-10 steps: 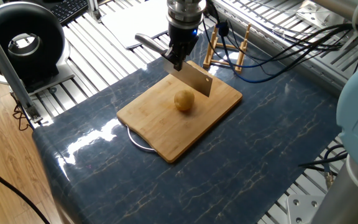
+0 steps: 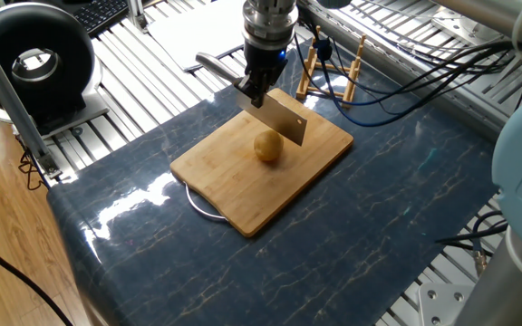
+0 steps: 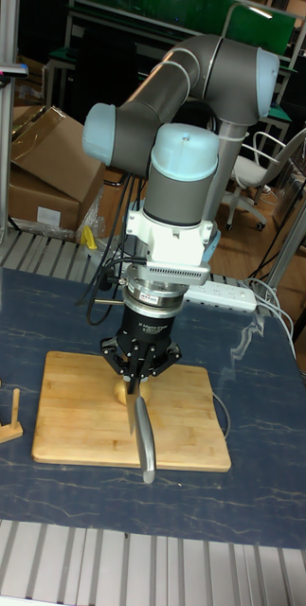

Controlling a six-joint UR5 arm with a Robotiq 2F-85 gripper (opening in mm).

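My gripper [image 2: 257, 94] is shut on a cleaver near the joint of handle and blade. In exterior view 1 the cleaver's broad metal blade [image 2: 279, 120] points toward the right, and its grey handle [image 2: 216, 66] sticks out to the left. A round yellowish-brown fruit or vegetable [image 2: 268, 146] rests whole on the wooden cutting board [image 2: 234, 186], close by the blade. Whether blade and fruit touch is hard to tell. From exterior view 3, the gripper [image 3: 135, 376] hangs over the board, the handle [image 3: 147, 444] faces the camera, and the fruit [image 3: 121, 388] is partly hidden behind the blade.
A wooden rack [image 2: 331, 74] stands beyond the board, with dark cables [image 2: 397, 104] looping above it. The board's metal handle [image 2: 199, 206] lies at its left edge. Dark marbled tabletop [image 2: 352, 226] around the board is clear except for the wooden rack.
The gripper and cleaver have shifted slightly to the left and the blade has come down a little. The fruit and board have stayed in place.
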